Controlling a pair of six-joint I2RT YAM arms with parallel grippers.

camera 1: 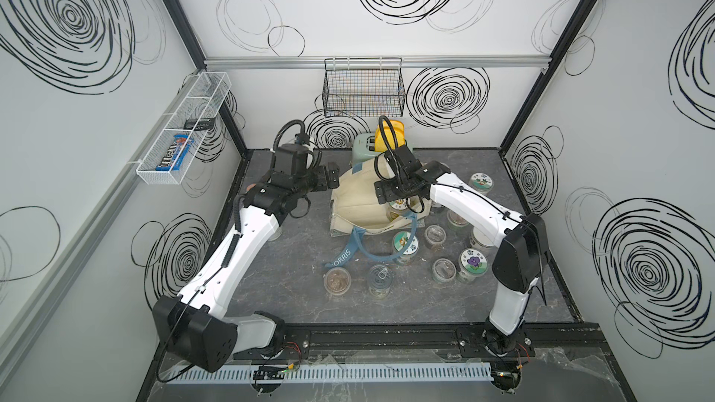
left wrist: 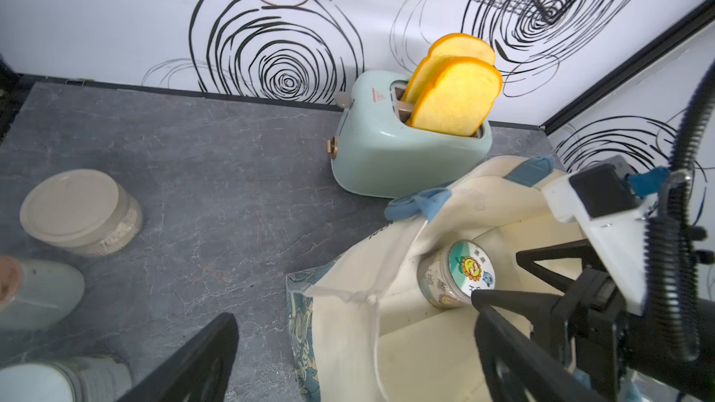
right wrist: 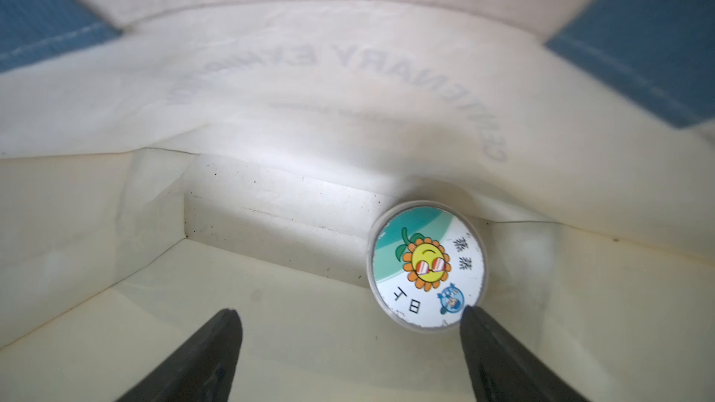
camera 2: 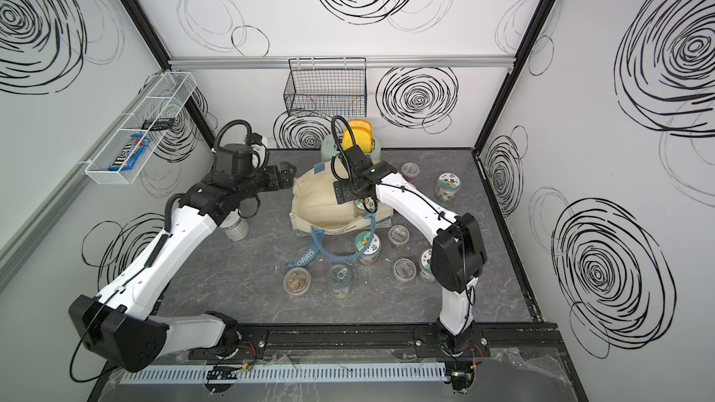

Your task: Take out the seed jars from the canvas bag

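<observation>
The cream canvas bag [camera 1: 365, 204] with blue straps lies open at the table's middle. Inside it stands a seed jar with a sunflower lid [right wrist: 428, 264], seen in both wrist views. My right gripper is over the bag's interior, open, with the jar just beyond its fingers toward the right. My left gripper hangs above the bag's left side, open and empty; the right gripper's dark fingers show beside the jar in the left wrist view.
Several jars [camera 1: 337, 280] stand before and right of the bag, others [left wrist: 78, 212] at the left. A toaster with bread [left wrist: 387, 149] is behind the bag. Wire baskets [camera 1: 363, 85] hang on the back and left walls.
</observation>
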